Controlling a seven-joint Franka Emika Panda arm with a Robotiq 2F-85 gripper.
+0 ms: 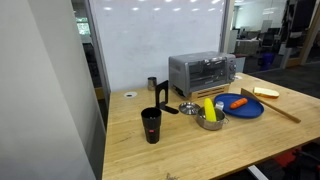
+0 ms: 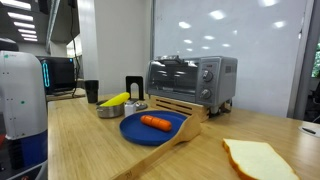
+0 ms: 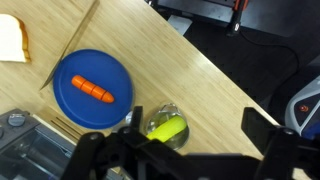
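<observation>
My gripper is open over the table, its dark fingers wide apart with nothing between them. Below and to the left in the wrist view lies a blue plate (image 3: 72, 112) with an orange hot dog or carrot-like item (image 3: 93, 89) on it. A metal pot (image 3: 163, 110) holding a yellow-green object (image 3: 168, 128) is partly covered by the gripper. At the wrist view's upper left corner rests a slice of bread (image 3: 12, 40). In the second exterior view, the bread (image 2: 258, 160) lies flat on the table beside a wooden strip (image 2: 165, 150).
A silver toaster oven (image 1: 200, 72) stands at the back on a wooden rack. The black cup (image 1: 151, 126), a black upright object (image 1: 162, 95) and a small metal bowl (image 1: 189, 108) are left of the pot. The table's front left is clear.
</observation>
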